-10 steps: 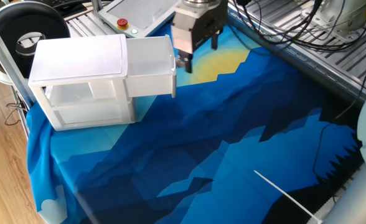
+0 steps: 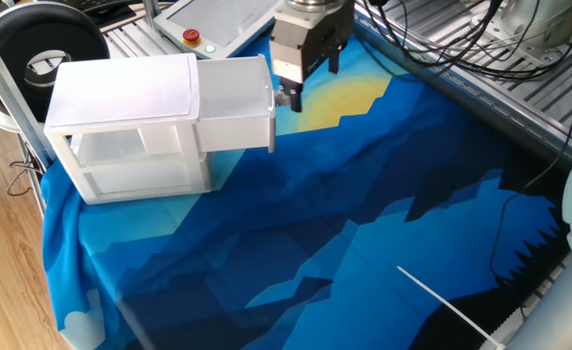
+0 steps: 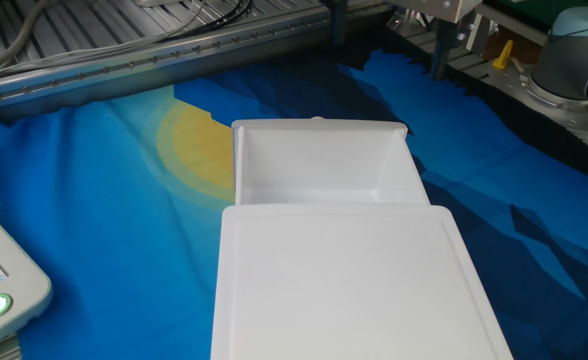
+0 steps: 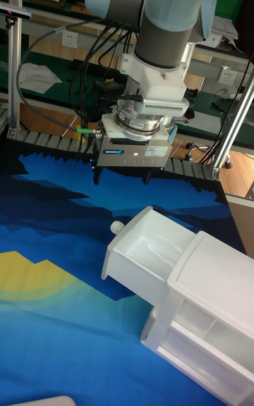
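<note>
A white drawer unit (image 2: 121, 92) stands on the blue patterned cloth. Its upper drawer (image 4: 142, 256) is pulled out and looks empty in the second and third exterior views. A knob (image 4: 116, 227) sticks out from the drawer front. My gripper (image 4: 122, 175) hangs above the cloth beyond that front, its two fingers wide apart and nothing between them. In the first exterior view one finger of the gripper (image 2: 315, 83) appears just beside the knob (image 2: 283, 96). The third view shows a clear gap from it. Only the fingers of the gripper (image 3: 390, 42) reach into the second view's top edge.
A teach pendant (image 2: 218, 21) with a red button lies behind the unit. The cloth (image 2: 267, 224) is mostly bare. A thin white rod (image 2: 446, 301) lies at its lower right in the first view. Cables (image 2: 442, 58) run along the metal rail.
The drawer has not moved.
</note>
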